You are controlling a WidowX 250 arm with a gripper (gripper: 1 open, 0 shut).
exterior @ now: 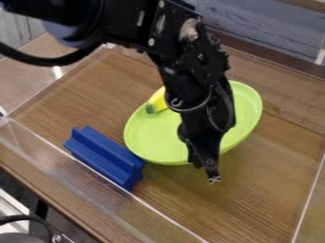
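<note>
My black gripper (211, 173) reaches down from the top over the right part of a green plate (154, 139), its tips low at the plate's front edge; it looks shut, with nothing visible between the fingers. A yellow object (158, 102), perhaps a banana, lies on the plate's back left, partly hidden by the arm. A blue block-like rack (105, 156) lies on the wooden table to the front left of the plate, apart from my gripper.
The wooden table (70, 104) is clear at the left, and also at the front right. A grey wall stands at the back, and a dark cable shows at the lower left corner.
</note>
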